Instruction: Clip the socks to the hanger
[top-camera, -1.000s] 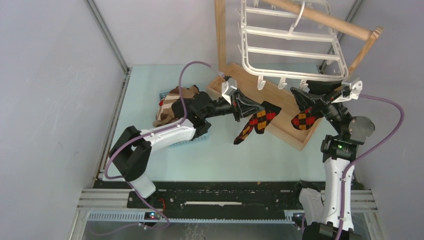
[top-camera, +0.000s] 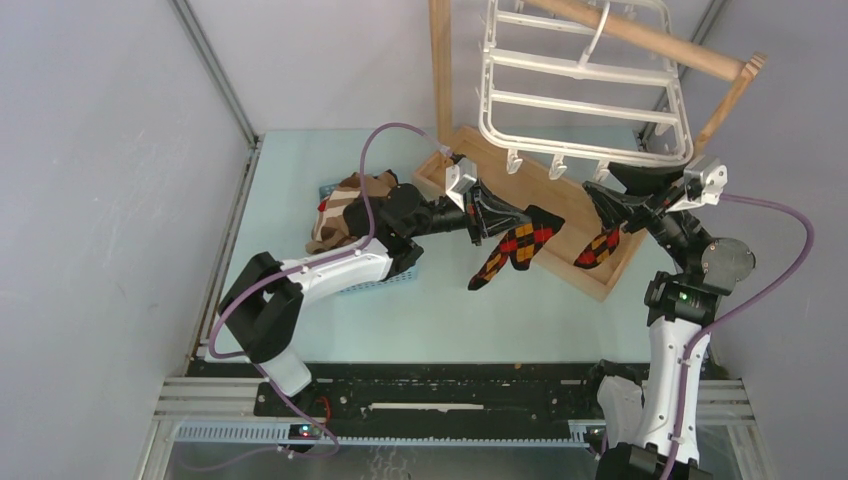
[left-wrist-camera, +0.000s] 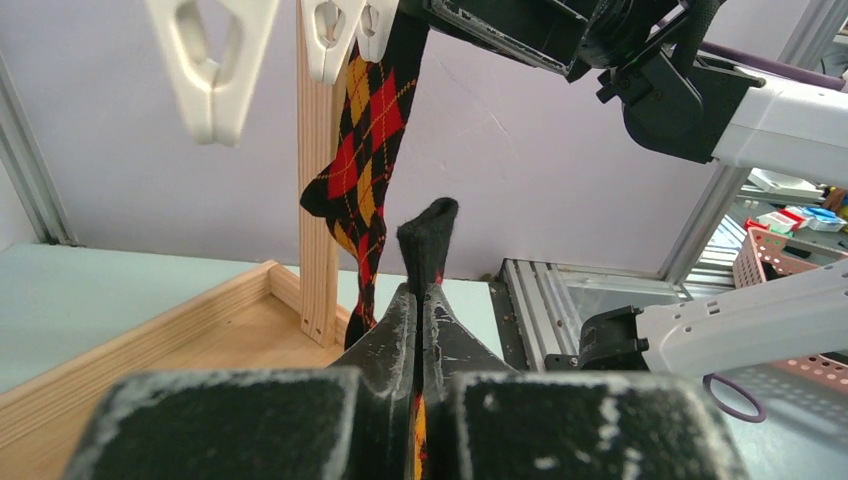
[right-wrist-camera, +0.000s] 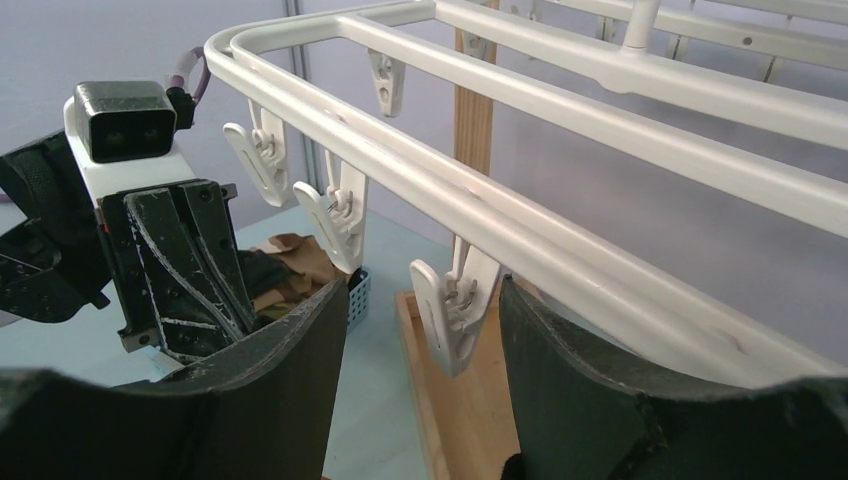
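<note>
One sock with black, red and yellow diamonds (top-camera: 520, 246) hangs from my left gripper (top-camera: 525, 215), which is shut on its cloth; the black end (left-wrist-camera: 428, 240) sticks up past the fingertips in the left wrist view. The other argyle sock (left-wrist-camera: 375, 130) hangs below a white clip (left-wrist-camera: 335, 35), close to my right gripper (top-camera: 606, 200); its exact hold at the top is hard to make out. In the right wrist view, my right gripper stands open, with a hanger clip (right-wrist-camera: 458, 308) seen between its fingers. The white hanger (top-camera: 585, 70) carries several clips.
A wooden stand with a tray base (top-camera: 480, 160) supports the hanger. Behind the left arm, a blue basket (top-camera: 385, 283) holds brown and dark cloth (top-camera: 345, 210). The front middle of the table is clear.
The sock by my right gripper has swung, with less of it visible from above. The hanger has swayed slightly, and the right gripper has shifted a little. The left arm has stayed still.
</note>
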